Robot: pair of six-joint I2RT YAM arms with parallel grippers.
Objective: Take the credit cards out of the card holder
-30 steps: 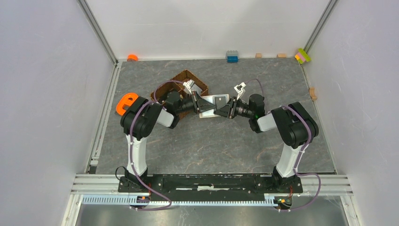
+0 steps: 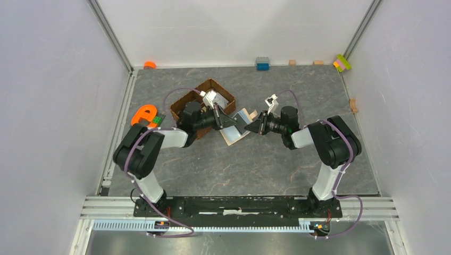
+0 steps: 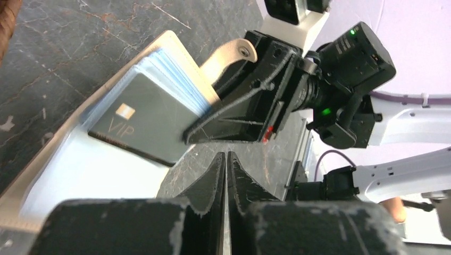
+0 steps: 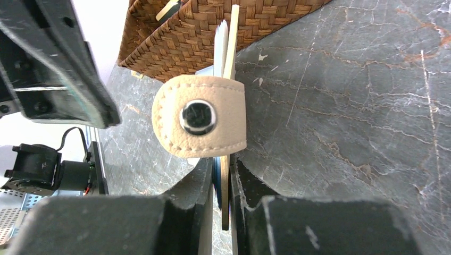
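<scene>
The tan card holder [image 2: 232, 142] hangs open-faced and tilted between my two grippers. In the left wrist view a black card marked VIP [image 3: 143, 119] lies across its clear sleeves, with blue-edged layers [image 3: 181, 79] behind it. My right gripper [image 2: 249, 128] is shut on the holder's edge, beside the leather snap strap [image 4: 199, 117]. The right wrist view shows the holder [image 4: 225, 191] edge-on between the fingers. My left gripper is shut in front of the holder's lower right side; nothing shows between its fingertips.
A divided woven basket [image 2: 210, 82] stands behind the left arm, with a pale item [image 2: 219, 100] in it. An orange piece [image 2: 143, 113] lies at the left, and several blocks, including a blue one [image 2: 262, 67], line the back. The front of the table is clear.
My left arm has swung out to the left and its gripper has drawn slightly back. The holder has tilted from level, and more of its face now shows. The right arm has hardly moved.
</scene>
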